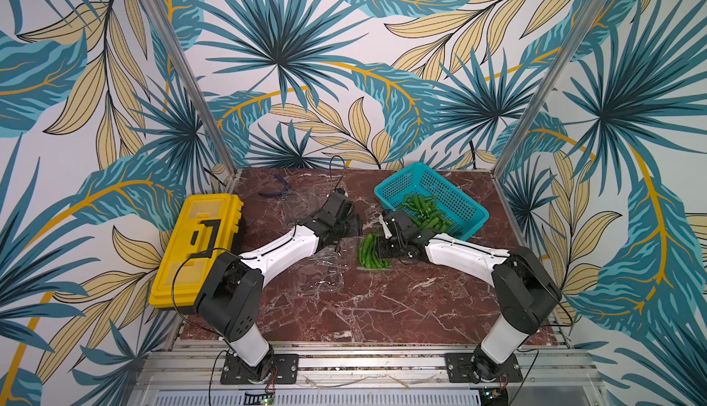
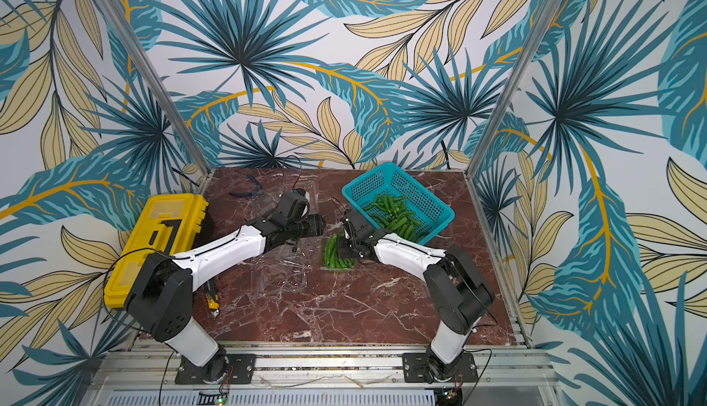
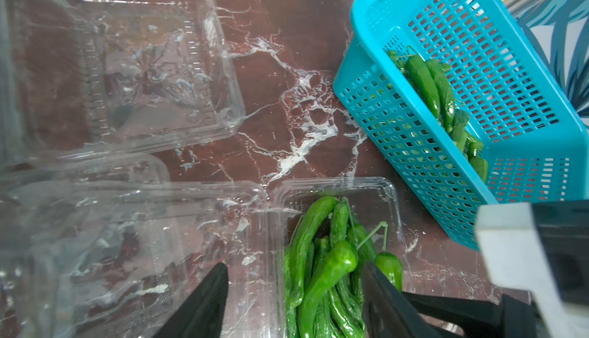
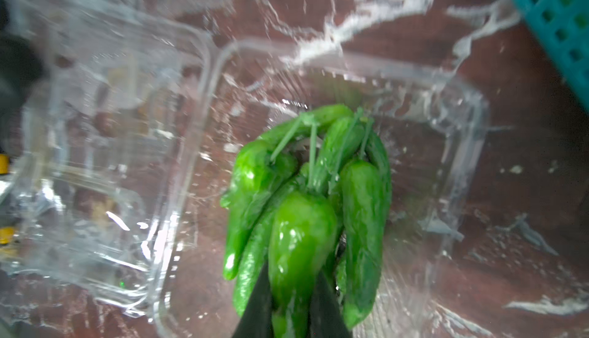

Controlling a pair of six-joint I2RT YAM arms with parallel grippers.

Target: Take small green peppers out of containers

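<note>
Several green peppers (image 4: 365,240) lie in a clear plastic container (image 4: 454,172) at the table's middle. In the right wrist view, my right gripper is shut on one green pepper (image 4: 302,230), a dark finger against each side. That pepper is over the heap, and I cannot tell how far it is lifted. My left gripper stands open; its fingers are wide apart above the clear containers, the right one overlapping the peppers in view. A turquoise basket (image 3: 398,147) with more peppers (image 3: 432,89) inside is behind and right of the container.
Empty clear containers (image 3: 147,80) cover the table left of the peppers. A yellow toolbox (image 1: 193,247) stands at the left edge, with blue-handled pliers (image 1: 275,187) at the back. Front and right table areas are bare. Both arms' ends are close together.
</note>
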